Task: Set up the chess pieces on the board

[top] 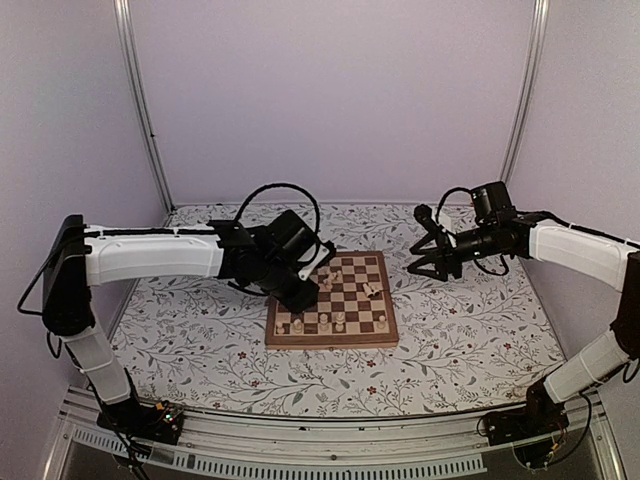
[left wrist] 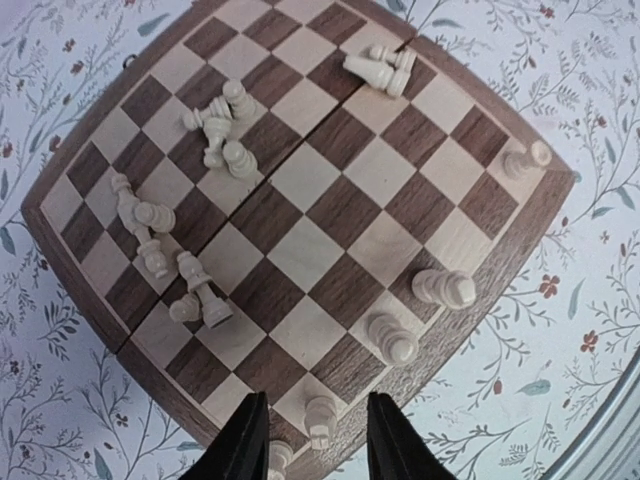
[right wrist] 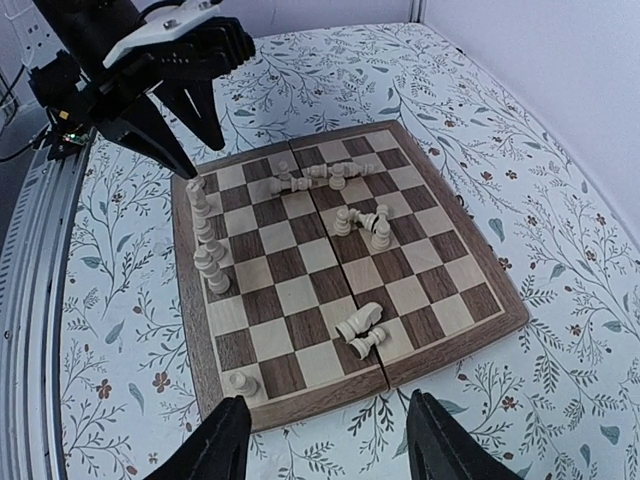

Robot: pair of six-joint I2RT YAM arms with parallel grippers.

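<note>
The wooden chessboard (top: 330, 342) holds pale pieces. In the left wrist view a piece (left wrist: 320, 415) stands on a front-row square, with another piece (left wrist: 280, 455) beside it near the corner, partly cut off. Two taller pieces (left wrist: 393, 340) (left wrist: 443, 288) stand farther along this row, and a small piece (left wrist: 535, 158) stands at the far corner. Above the row my left gripper is open and clear of the pieces, holding nothing. My right gripper hangs open and empty off the board's right side.
Several pieces lie or stand grouped around the board's middle seam: one cluster (left wrist: 217, 130), another pair (left wrist: 383, 70), more near the left side (left wrist: 140, 222). Patterned cloth around the board is free. The left arm (top: 160, 257) hides the board's back left in the top view.
</note>
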